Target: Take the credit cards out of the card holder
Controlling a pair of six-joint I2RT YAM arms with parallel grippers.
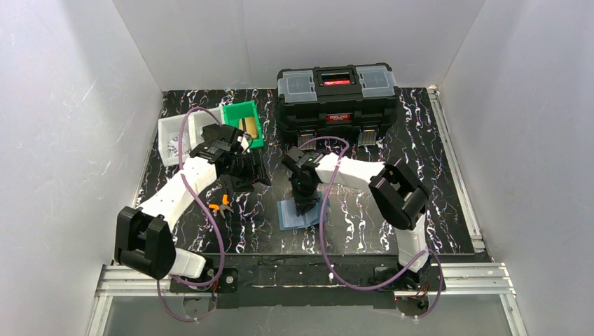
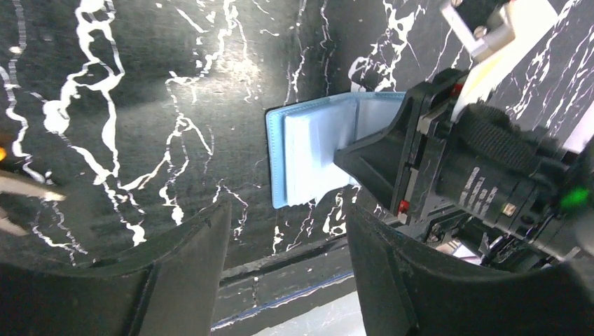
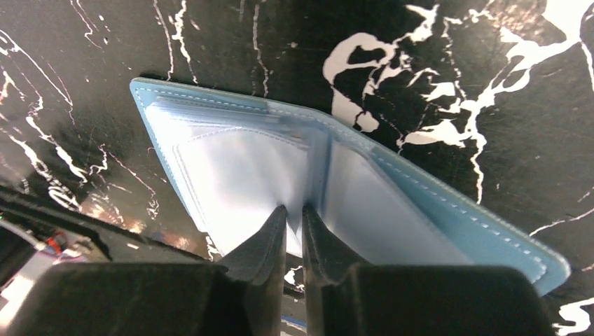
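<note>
The light-blue card holder (image 3: 231,168) lies open on the dark marbled table, its clear sleeves spread around a middle fold. In the right wrist view, my right gripper has its fingertips at the sleeves by the fold. They are almost together, with only a narrow gap; whether a sleeve edge is pinched between them is unclear. The left wrist view shows the holder's left part (image 2: 308,150), the rest covered by the right gripper. My left gripper (image 1: 259,175) is open and empty, above the table to the holder's upper left. No separate card can be made out.
Orange-handled pliers (image 1: 222,205) lie left of the holder. At the back stand a green bin (image 1: 258,129), a white bin (image 1: 164,133) and a black toolbox (image 1: 336,108). Bare table (image 1: 441,217) extends to the right.
</note>
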